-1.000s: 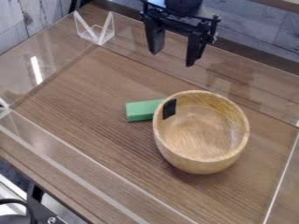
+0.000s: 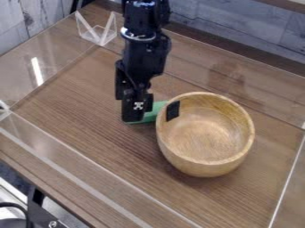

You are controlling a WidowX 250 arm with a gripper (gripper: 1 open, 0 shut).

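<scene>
My dark gripper (image 2: 145, 96) reaches down from the top of the camera view, open, its fingertips just over a green block (image 2: 145, 117). The block lies on the wooden table left of a large tan bowl (image 2: 209, 147) and is partly hidden by my gripper and the bowl's rim. A small dark piece (image 2: 173, 109) shows at the bowl's left rim. Whether my fingertips touch the block is unclear.
The table (image 2: 84, 134) is clear to the right and front of the bowl. Its edges show at the top, lower left and right. A dark cable lies at the lower left corner.
My gripper has come down and toward the front from the back of the table, to the green block. The block and bowl look unmoved.
</scene>
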